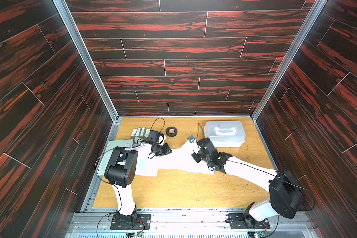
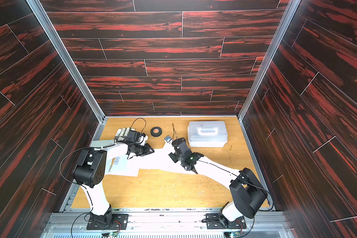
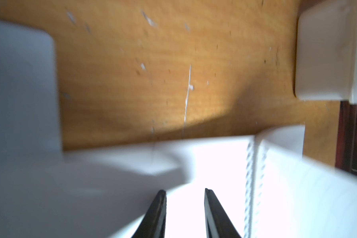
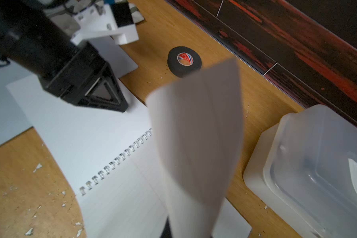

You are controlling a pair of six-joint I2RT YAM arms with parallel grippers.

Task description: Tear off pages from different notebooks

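Note:
An open spiral notebook lies mid-table, its coil running between two white halves. In the right wrist view my right gripper is shut on a page, which curls upright above the notebook's right half. Most of its fingers are hidden behind the paper. My left gripper is part open over the notebook's left half, left of the coil; no paper is seen pinched between its fingertips. In the top left view the left gripper is at the notebook's left part.
White sheets and a pale grey-green notebook lie on the left. Behind are a pale ribbed object, black tape and a clear lidded box. The front table is free apart from paper scraps.

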